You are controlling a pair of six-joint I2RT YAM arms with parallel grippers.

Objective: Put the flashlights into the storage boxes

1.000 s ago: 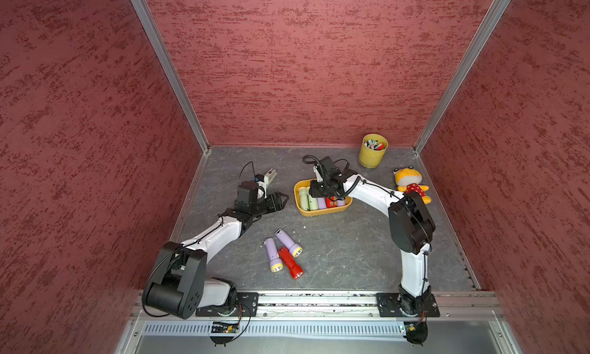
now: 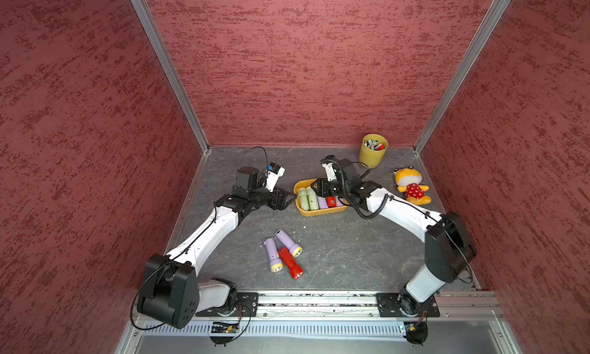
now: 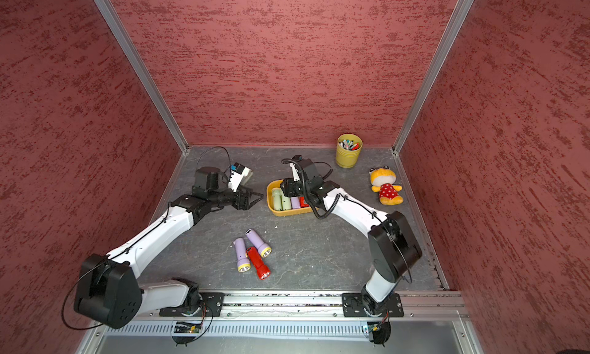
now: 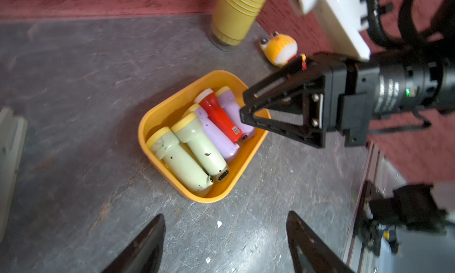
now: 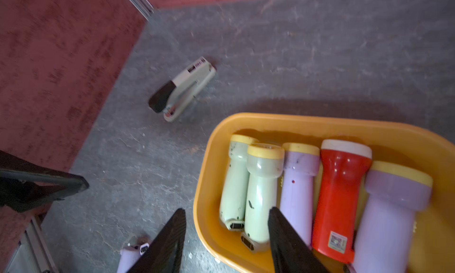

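An orange-yellow storage box (image 4: 156, 114) holds several flashlights side by side: pale green ones (image 4: 180, 159), lilac ones (image 5: 296, 197) and a red one (image 5: 338, 192). On the table in front of it lie two more lilac flashlights (image 2: 272, 254) and a red flashlight (image 2: 290, 263) close together. My left gripper (image 2: 290, 199) is at the box's left side, its fingers (image 4: 147, 244) apart with only table between them. Over the box hangs my right gripper (image 2: 314, 188), its fingers (image 5: 170, 239) parted and nothing gripped; the box's left wall shows between them.
A grey stapler (image 5: 189, 85) lies behind and left of the box. At the back right stand a yellow bucket of pens (image 2: 371, 154) and a plush toy (image 2: 413, 185). Bare table lies right of the loose flashlights.
The right arm has swung its elbow outward to the right, its gripper staying over the box. My left gripper has shifted slightly right, closer to the box. The flashlights have not moved.
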